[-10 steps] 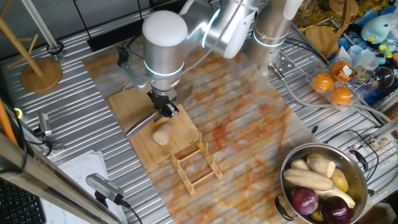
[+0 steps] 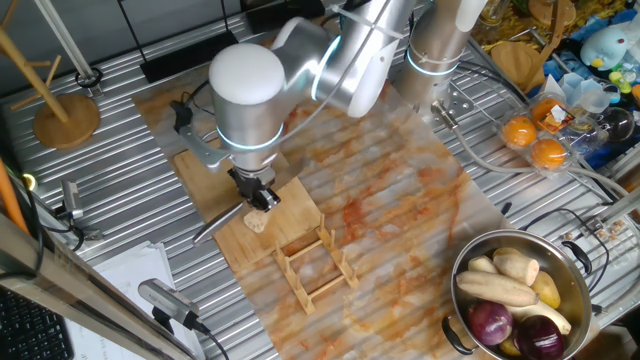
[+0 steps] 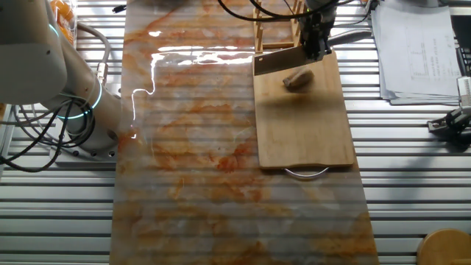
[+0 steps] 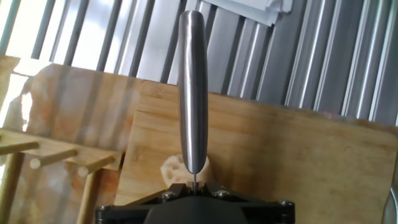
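Note:
A metal cleaver has its silver handle [image 4: 193,87] pointing away from my gripper, which is shut on it. In exterior view 2 the broad blade [image 3: 278,61] extends left from the gripper [image 3: 316,48], over the far end of the wooden cutting board [image 3: 305,136]. A pale piece of lotus root [image 3: 299,79] lies on the board close to the blade. From the wrist its cut face with holes [image 4: 173,168] shows, while the handle and gripper cover part of it. Whether blade and root touch, I cannot tell.
Beside the board stands a small wooden rack [image 2: 350,275]. At the front right, a steel pot [image 2: 456,292] holds several vegetables. Papers [image 3: 416,55] lie beyond the board's edge, and a clear stretch of marbled mat [image 2: 410,215] spreads to the right of the board.
In exterior view 1 my gripper has moved left and down with the cleaver, closer to the lotus root, and now partly covers it. The rack and pot have not moved.

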